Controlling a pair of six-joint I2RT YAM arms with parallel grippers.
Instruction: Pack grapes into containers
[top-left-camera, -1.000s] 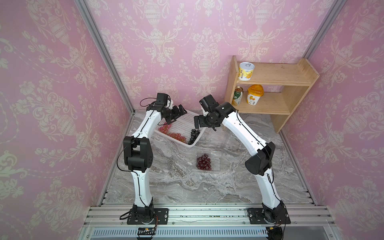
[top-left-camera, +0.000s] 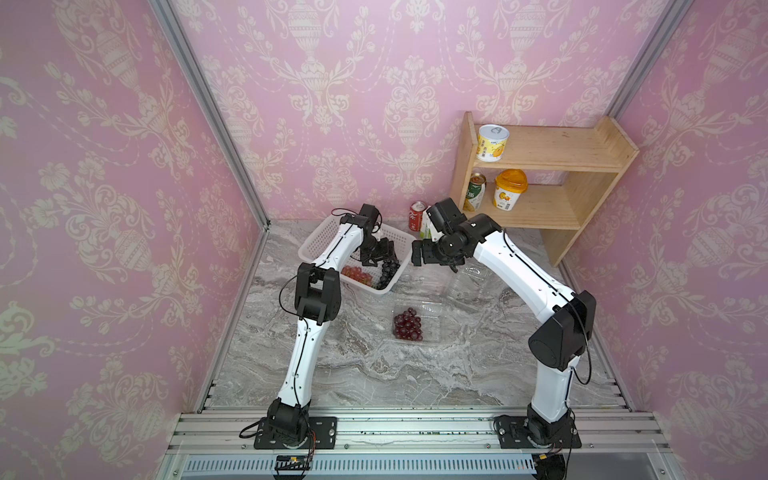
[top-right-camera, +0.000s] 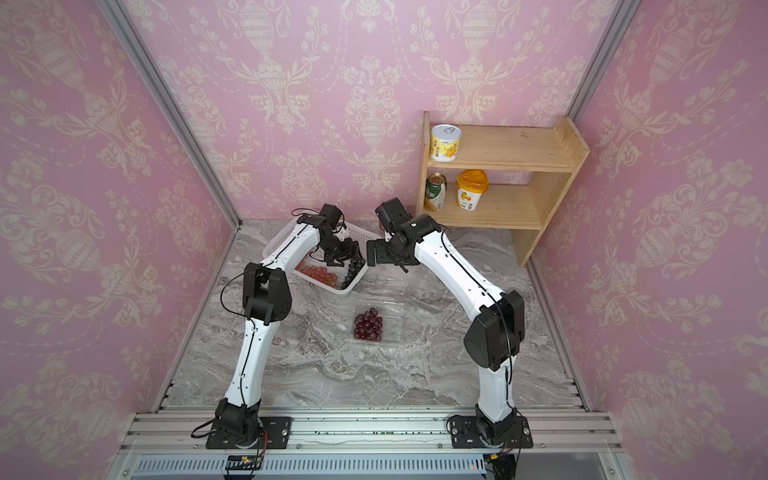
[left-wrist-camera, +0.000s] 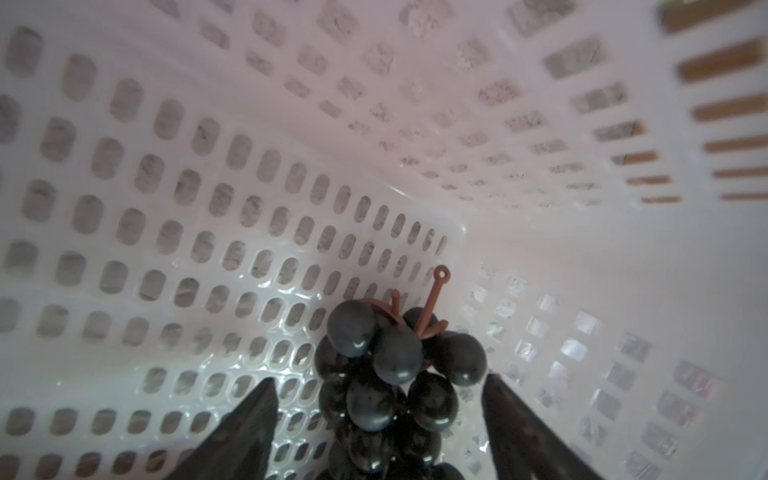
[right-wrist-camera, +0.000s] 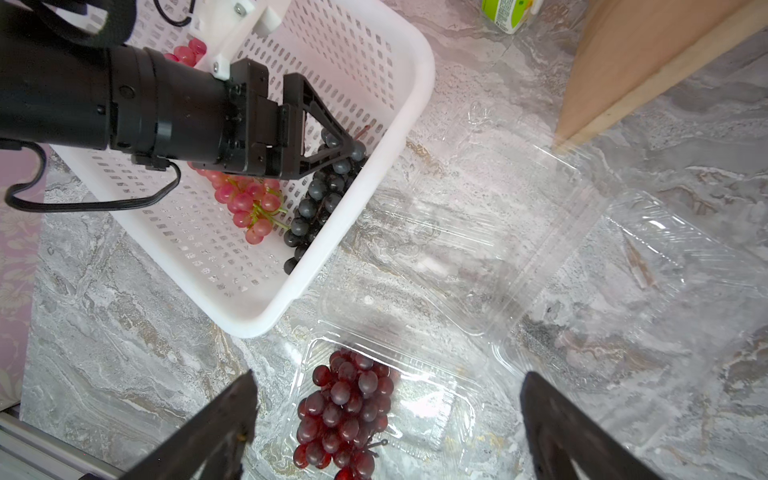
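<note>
My left gripper is down inside the white basket (right-wrist-camera: 264, 308), fingers apart around the top of a bunch of black grapes (left-wrist-camera: 396, 356) with a brown stem; contact is unclear. Red grapes (right-wrist-camera: 252, 204) lie beside the black ones. Dark red grapes (right-wrist-camera: 348, 408) sit in a clear container (right-wrist-camera: 424, 428) in front. My right gripper hangs open above, to the right of the basket, nothing between its fingers.
Empty clear containers (right-wrist-camera: 512, 208) stand right of the basket. A wooden shelf (top-left-camera: 560, 214) with cans and a tub is at the back right. The front of the table is mostly clear.
My left gripper has moved right and down into the basket toward the black grapes. The right arm has shifted to the right, away from the basket.
</note>
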